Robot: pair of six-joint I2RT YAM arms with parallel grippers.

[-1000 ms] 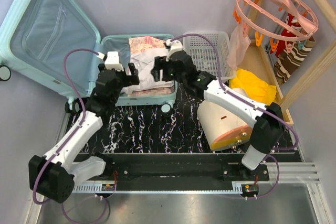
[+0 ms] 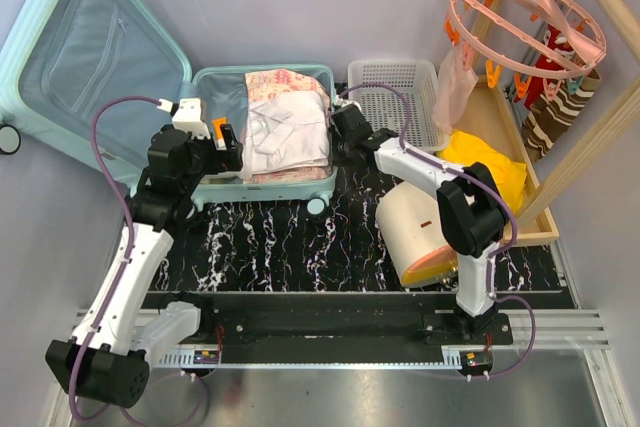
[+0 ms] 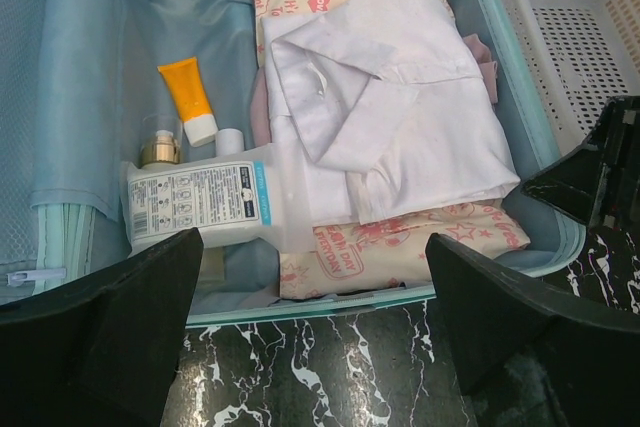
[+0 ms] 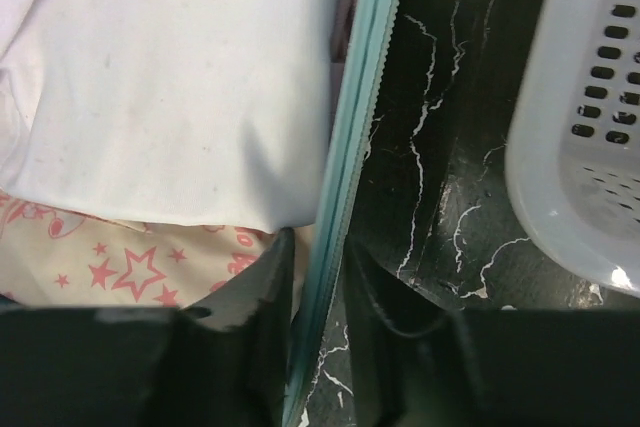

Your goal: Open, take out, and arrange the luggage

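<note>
The open teal suitcase [image 2: 212,87] holds white folded cloth [image 2: 285,132] over patterned pink fabric [image 3: 350,257], plus a clear labelled pouch [image 3: 195,202], an orange tube [image 3: 185,92] and small bottles at left. My left gripper [image 2: 220,147] stands open above the left part of the case, nothing between its fingers. My right gripper is at the case's right side, its fingertips either side of the zippered rim, fingers part open; whether it touches the rim is unclear.
A white perforated basket [image 2: 395,97] sits right of the case. A cream cylinder [image 2: 405,232], yellow cloth [image 2: 480,162] in a wooden tray and a pink hanger ring [image 2: 520,37] occupy the right. Dark marble floor is clear in front.
My left gripper has moved leftward from over the white cloth. My right gripper has moved right and down to the case's right rim.
</note>
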